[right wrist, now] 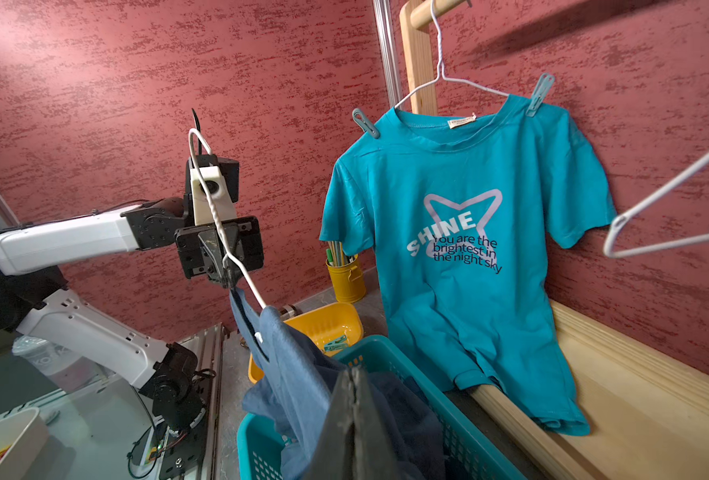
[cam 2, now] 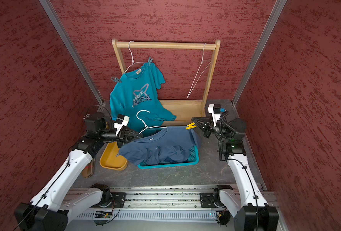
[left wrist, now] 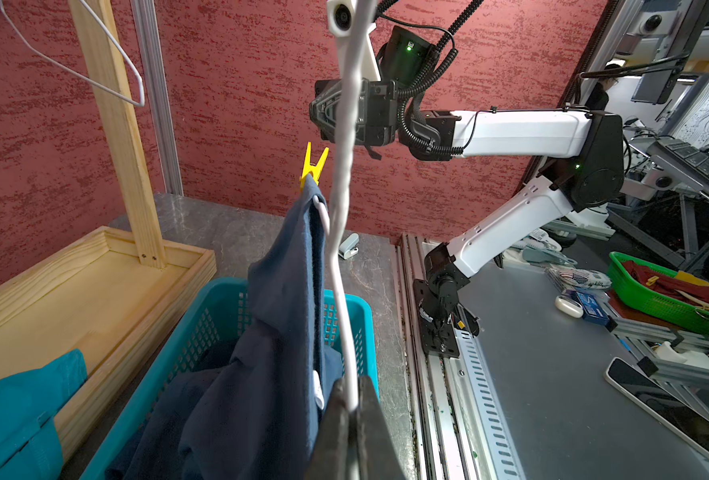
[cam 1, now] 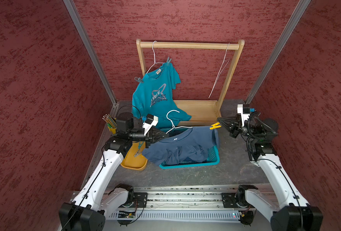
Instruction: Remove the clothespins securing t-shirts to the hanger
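Observation:
A yellow clothespin (left wrist: 313, 169) grips the right shoulder of a navy t-shirt (cam 1: 180, 144), its two handles pointing up. My right gripper is shut with nothing between its fingers; in the left wrist view it stands above and apart from the clothespin. The right wrist view does not show that pin. My left gripper is shut on the white hanger (cam 1: 172, 124), holding the navy shirt's neckline up on the left. On the rack, a teal t-shirt (right wrist: 458, 208) hangs from another hanger with two blue-grey clothespins, the left one (right wrist: 365, 123) and the right one (right wrist: 539, 94).
Below the navy shirt sits a teal basket (cam 1: 189, 166). A yellow tray (cam 1: 133, 167) with a clothespin in it lies to the left. The wooden rack (cam 1: 191, 45) stands behind, an empty hanger (cam 1: 219, 73) at its right. Right of the basket the table is mostly clear.

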